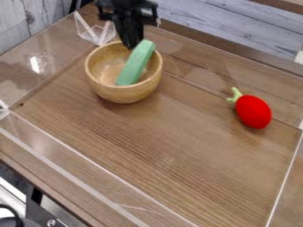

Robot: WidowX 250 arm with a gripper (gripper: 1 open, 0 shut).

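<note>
A tan bowl (pixel 109 89) sits at the upper left of the table (pixel 154 168), with a long pale green object (pixel 138 62) lying in it, tilted up against the rim. Above the bowl, at the top edge of the view, is my black gripper (pixel 126 34), clear of the green object. Only its lower part shows, and it looks shut, with nothing visible between its fingers.
A red vegetable-like object (pixel 252 112) with a green top lies on the right of the table. A clear, crinkled plastic piece is behind the bowl at the upper left. The middle and front of the table are free.
</note>
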